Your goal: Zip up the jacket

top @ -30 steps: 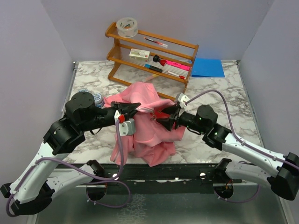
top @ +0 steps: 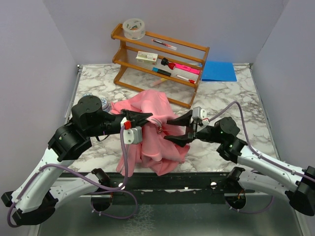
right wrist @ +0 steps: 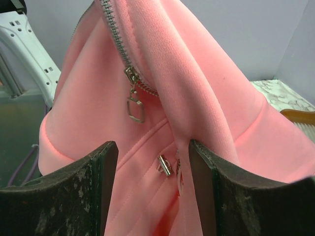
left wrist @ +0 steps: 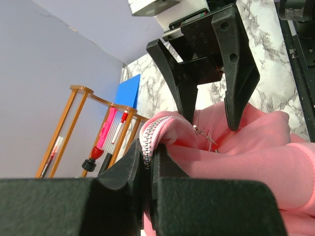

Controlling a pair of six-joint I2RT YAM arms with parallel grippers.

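The pink jacket is bunched on the marble top. My left gripper is shut on its zipper edge, holding it raised, with the metal teeth running up out of the fingers. My right gripper stands open at the jacket's right side. In the right wrist view a zipper slider with pull tab hangs above and left of the gap between the right fingers, and a small metal end piece shows in that gap.
A wooden rack with pens and boxes stands behind, beside a blue folder. Marble top is clear at the right.
About a second ago my right gripper was closer in on the jacket; it has since drawn back rightward and stands wide. The left arm has shifted very slightly.
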